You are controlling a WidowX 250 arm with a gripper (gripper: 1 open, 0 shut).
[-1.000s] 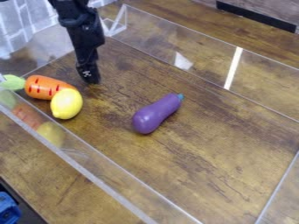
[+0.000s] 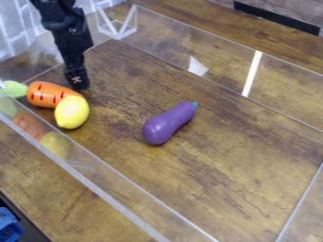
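Observation:
The black gripper [image 2: 74, 79] hangs in the upper left of the enclosure, low over the wooden floor [image 2: 214, 161], open, with nothing seen between its fingers. Just below and left of it lie an orange carrot [image 2: 48, 95] with pale green top and a yellow lemon [image 2: 72, 112], side by side near the left wall. A purple eggplant [image 2: 168, 124] lies apart, at the centre.
Clear plastic walls [image 2: 101, 189] border the floor on all sides in view. The middle, right and front of the floor are free apart from the eggplant. Part of a blue object [image 2: 8, 227] shows outside at the lower left corner.
The gripper has shifted slightly to the left, toward the carrot. The carrot, lemon and eggplant have not visibly moved.

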